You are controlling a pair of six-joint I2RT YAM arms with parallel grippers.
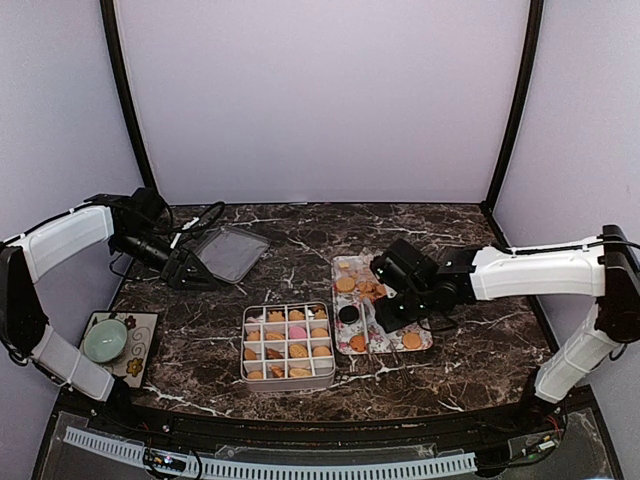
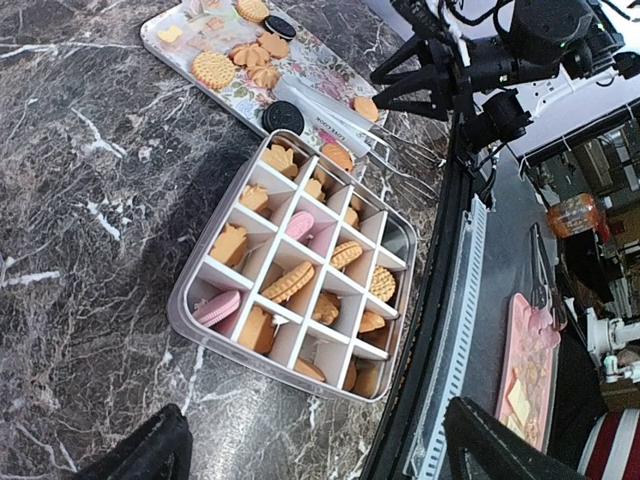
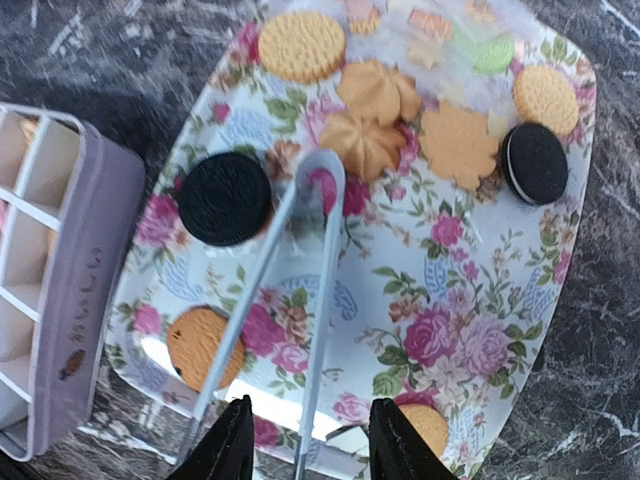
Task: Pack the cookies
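The divided box (image 1: 290, 382) stands in the middle of the table, its compartments holding brown and pink cookies. To its right lies the floral tray (image 3: 440, 345) with loose cookies, among them a dark round cookie (image 3: 225, 198), a round biscuit (image 3: 302, 46) and a flower-shaped cookie (image 3: 459, 145). Metal tongs (image 3: 327, 285) lie across this tray, gripping ends toward the front. My right gripper is part open above the tongs, which pass below or between its fingers; no grip on them shows. My left gripper stands open and empty, away to the left.
An empty clear lid (image 1: 232, 254) lies at the back left. A green bowl (image 1: 105, 340) sits on a patterned tray (image 1: 137, 362) at the left edge. The table between lid and floral tray is bare.
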